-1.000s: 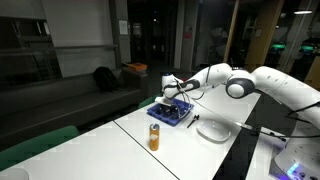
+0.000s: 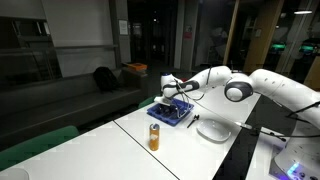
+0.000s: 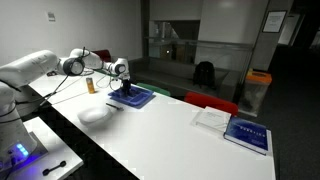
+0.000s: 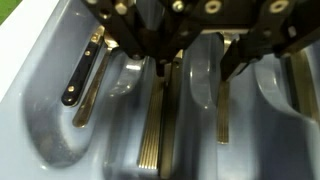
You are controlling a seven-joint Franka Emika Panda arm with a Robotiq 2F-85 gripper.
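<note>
A blue cutlery tray (image 2: 162, 112) rests on the white table, with my gripper over it, pointing down. In the wrist view its dark fingers (image 4: 235, 58) stand apart, part open, and no item shows clearly held between them. Below them lie the tray's compartments: a black-handled piece (image 4: 80, 73) with a metal handle beside it at the left, ribbed metal handles (image 4: 151, 135) in the middle, and a further handle (image 4: 223, 110) right of a divider. The fingers hide the upper ends of several pieces. Exterior view 2 shows the tray (image 3: 143, 97) under the arm.
A white plate (image 2: 213, 130) and a dark utensil (image 2: 192, 120) lie on the table near the tray. An orange-brown container (image 2: 154, 142) stands to the front. In exterior view 2, a blue box (image 3: 247, 139) and a white one sit at the far right; bare table lies between.
Over the last second the arm's end has shifted only slightly above the tray. The tray, plate and container look unmoved.
</note>
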